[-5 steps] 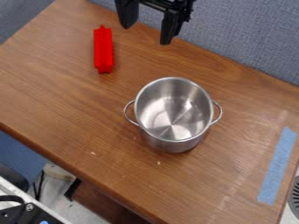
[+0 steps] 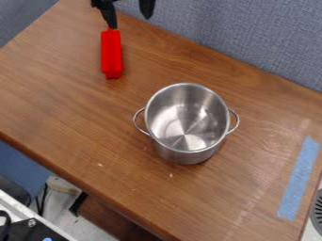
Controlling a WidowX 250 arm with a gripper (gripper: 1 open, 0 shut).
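Note:
A red elongated object [image 2: 111, 56] lies on the wooden table at the upper left. A steel pot [image 2: 185, 132] with two wire handles stands right of centre, empty. My gripper [image 2: 127, 11] is at the top edge, mostly out of frame, its two dark fingers apart above the far end of the red object, with nothing visible between them.
A blue tape strip [image 2: 297, 179] lies at the right of the wooden table. A grey padded wall [image 2: 251, 42] bounds the back. The front left of the table is clear. Cables and equipment sit off the lower left edge.
My gripper has moved left and up toward the top edge, from above the gap between the red object and the pot. The objects on the table have not moved.

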